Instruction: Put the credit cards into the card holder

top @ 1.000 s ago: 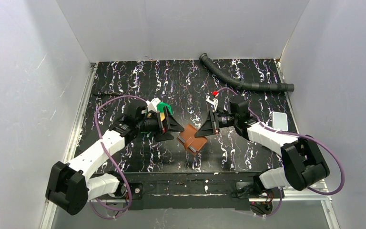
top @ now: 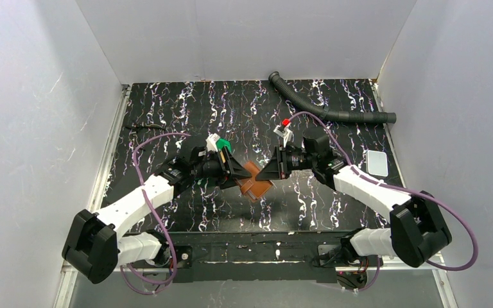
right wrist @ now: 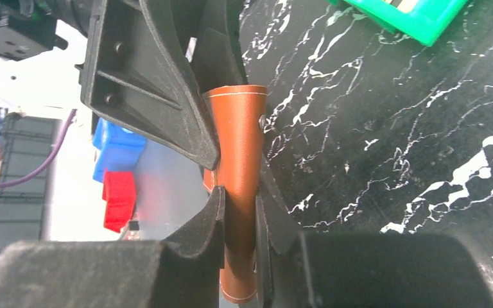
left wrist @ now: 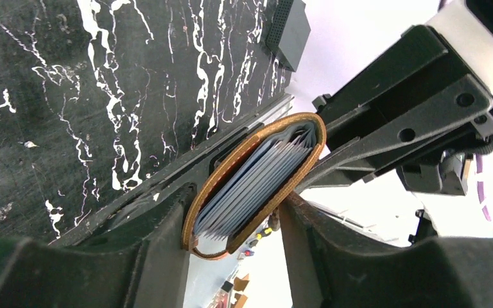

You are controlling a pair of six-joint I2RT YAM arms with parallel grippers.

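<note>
The brown leather card holder [top: 262, 187] is held up between my two grippers, tilted. Its mouth faces the left wrist camera, and a stack of pale card edges [left wrist: 257, 183] shows inside. My right gripper is shut on the holder, one finger on each side. My left gripper reaches around the mouth end, with fingers on either side; whether they press on it is hard to tell. From the right wrist view, one left finger [right wrist: 189, 131] lies against the holder's edge. Part of the mouth is hidden by the left fingers in the top view.
A green container [top: 223, 145] stands behind my left gripper, its corner also in the right wrist view. A black corrugated hose [top: 334, 114] lies at the back right. On the right side is a white square item [top: 377, 163]. The marble tabletop [top: 244, 115] behind is mostly clear.
My left gripper has come in from the left and now straddles the holder's end. The right gripper and the holder have shifted slightly left, and the right arm's elbow has swung outward.
</note>
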